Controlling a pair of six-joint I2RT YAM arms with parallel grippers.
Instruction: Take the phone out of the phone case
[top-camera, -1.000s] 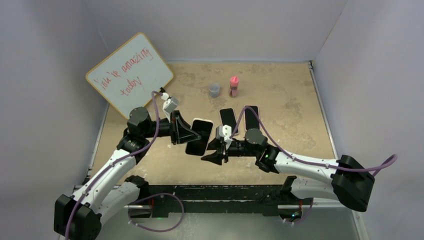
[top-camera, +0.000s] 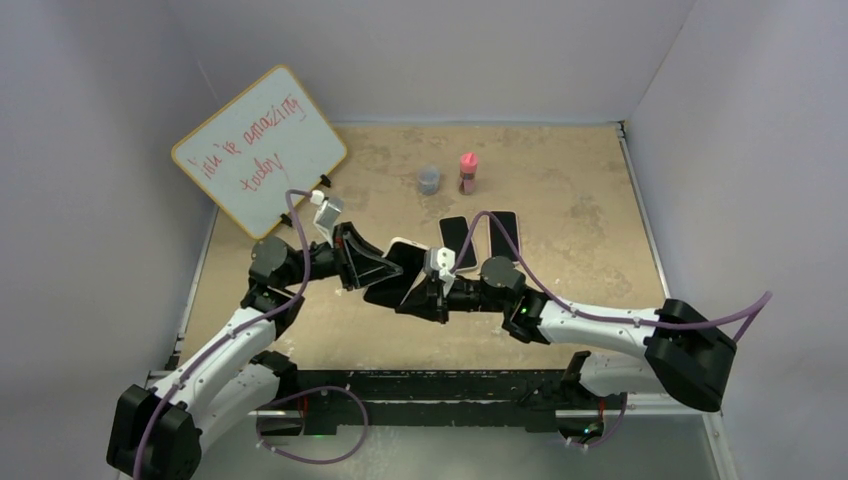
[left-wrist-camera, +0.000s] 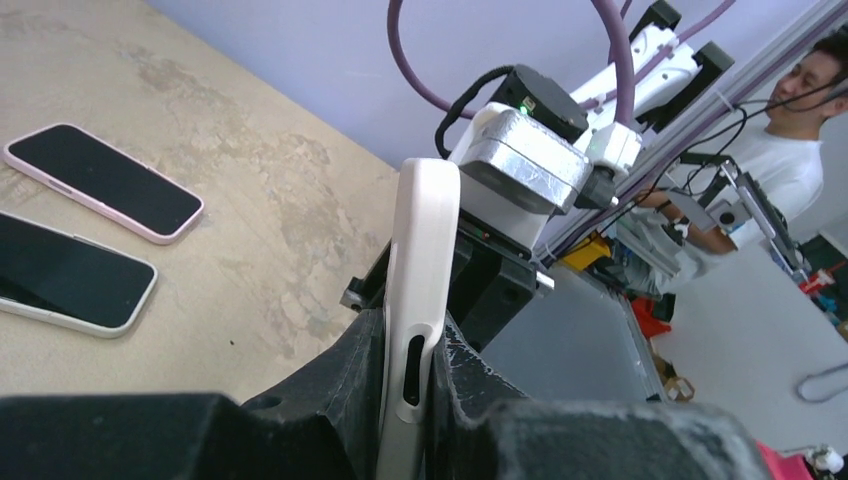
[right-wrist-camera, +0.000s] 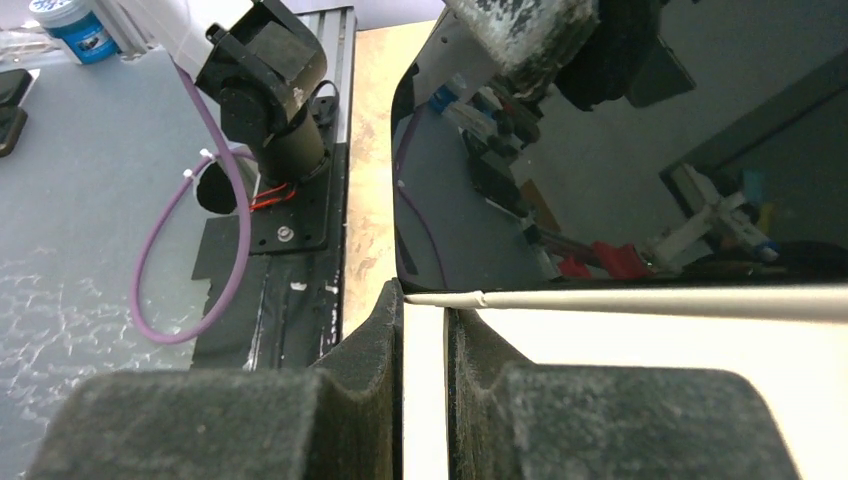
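A dark-screened phone (right-wrist-camera: 620, 160) in a pale case (left-wrist-camera: 425, 230) is held up between the arms. My left gripper (top-camera: 385, 268) is shut on the cased phone, seen edge-on between its fingers in the left wrist view. My right gripper (top-camera: 410, 305) is at the phone's lower corner. In the right wrist view its fingertips (right-wrist-camera: 388, 310) meet the pale case edge, with a narrow gap between the fingers; whether it grips that edge I cannot tell.
Two other phones (top-camera: 456, 240) (top-camera: 504, 235) lie on the table behind the right arm. A cup (top-camera: 429, 180), a pink bottle (top-camera: 468, 175) and a whiteboard (top-camera: 258, 150) stand at the back. The table's right part (top-camera: 590, 220) is clear.
My right gripper has moved left and closed in on the phone's lower corner. The cased phone in my left gripper has shifted slightly.
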